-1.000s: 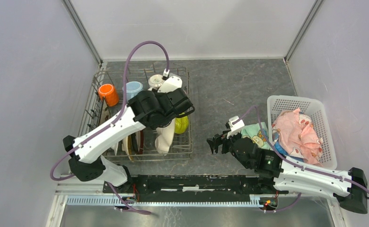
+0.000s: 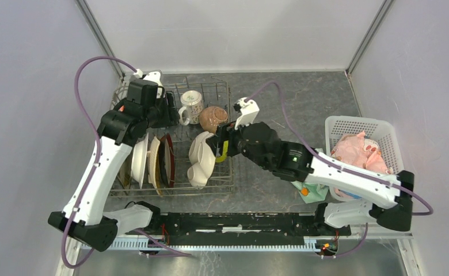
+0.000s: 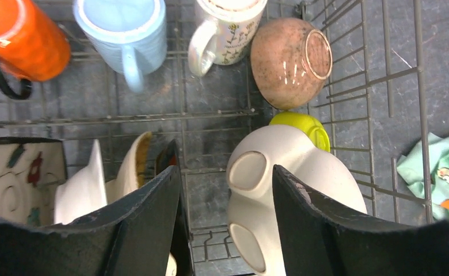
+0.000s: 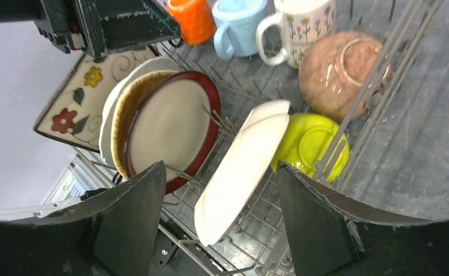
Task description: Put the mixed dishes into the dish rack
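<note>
The wire dish rack (image 2: 182, 192) holds upright plates (image 4: 170, 126) on the left, white bowls (image 3: 285, 167) at the middle right, a yellow cup (image 4: 308, 144), a brown bowl (image 3: 277, 60), a patterned mug (image 3: 231, 31), a light-blue mug (image 3: 121, 34) and an orange mug (image 3: 32, 40). My left gripper (image 2: 167, 109) hangs over the rack's rear left, above the plates and mugs, part open with nothing visible between its fingers. My right gripper (image 2: 222, 138) is over the rack's right side by the white bowls, its fingers apart and empty.
A white basket (image 2: 395, 149) with pink cloths stands at the right. A green cloth (image 3: 435, 178) lies on the counter, partly under my right arm. The counter behind and right of the rack is clear.
My left arm has swung left and back from the rack's middle. My right arm has moved left and up from beside the cloth to over the rack's right side.
</note>
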